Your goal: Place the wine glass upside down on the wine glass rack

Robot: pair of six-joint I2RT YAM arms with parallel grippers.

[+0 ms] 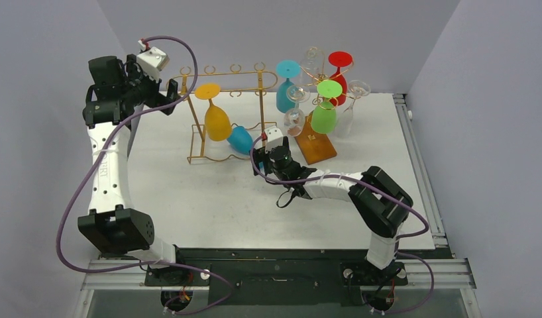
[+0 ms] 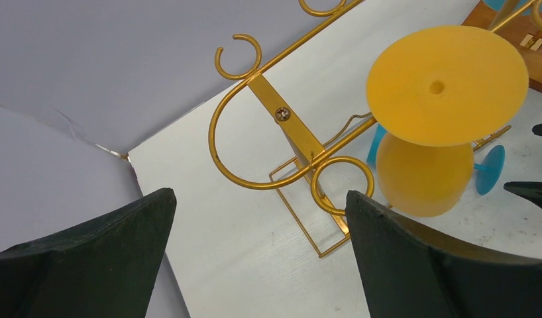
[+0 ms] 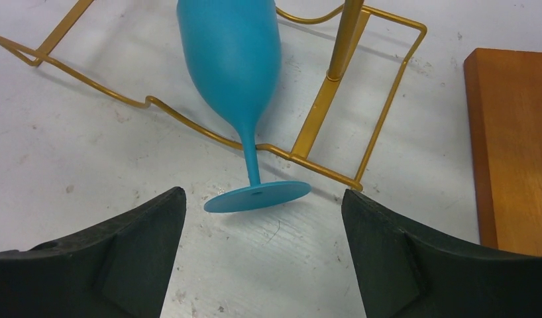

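A blue wine glass lies on its side across the lower wire of the gold rack, its round foot toward my right gripper. My right gripper stands open around the level of that foot, with no contact visible. In the top view the right arm hides part of the glass. Upside down in a front holder of the rack hangs a yellow wine glass. Left of the rack my left gripper is open and empty, facing a free ring at the rack's end.
At the right, a second rack on a wooden base bears several hanging glasses, among them a light blue one and a green one. The front table area is clear apart from the right arm.
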